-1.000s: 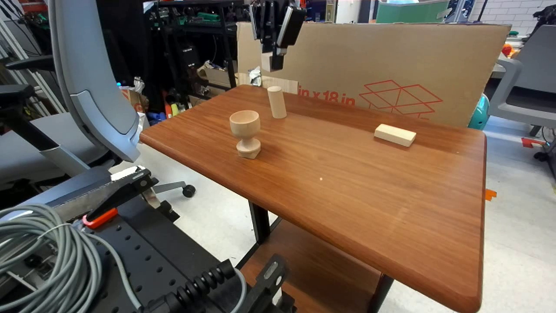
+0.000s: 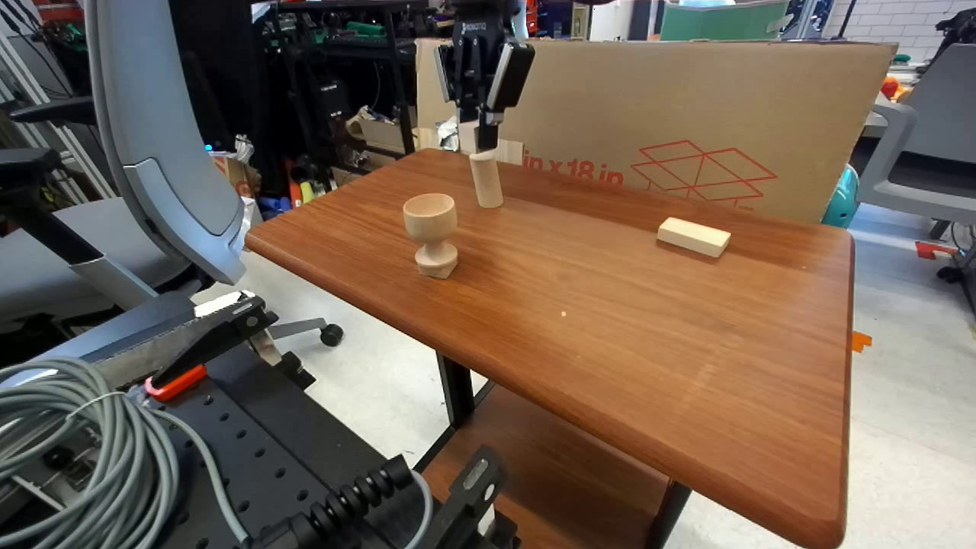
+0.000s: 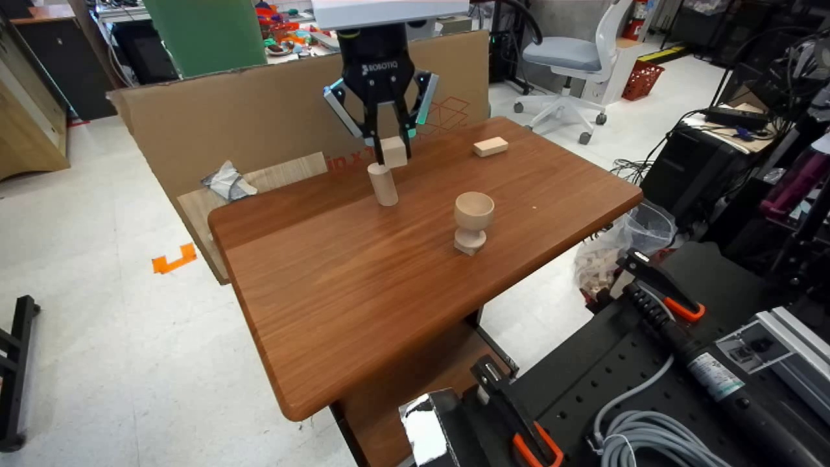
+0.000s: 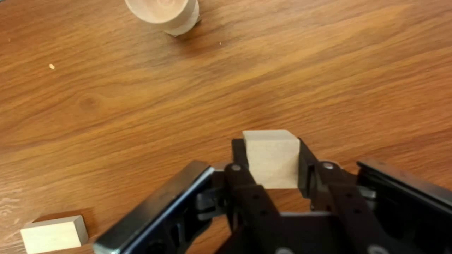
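Observation:
A pale wooden block [image 4: 272, 163] is pinched between both fingers of my gripper [image 3: 392, 151], which is shut on it. The block hangs above the table's far side, close to the top of an upright wooden cylinder [image 2: 487, 184]. In exterior view 2 the block [image 3: 395, 154] appears slightly right of the cylinder's top [image 3: 379, 168]; whether they touch I cannot tell. Most of the cylinder is hidden in the wrist view. Nearer the table's front edge stands a wooden goblet [image 2: 430, 219] on a small base. A flat rectangular wood block [image 2: 693, 237] lies alone toward the other side.
The wooden tabletop [image 2: 622, 357] is mostly bare. A cardboard sheet [image 2: 595, 105] stands along its far edge, behind my gripper. Off the front edge is a black cart [image 3: 560, 412] with cables and clamps.
My gripper has come down with the block in it, bringing the block from above the cylinder to near its top. The cylinder, goblet and flat block have stayed put.

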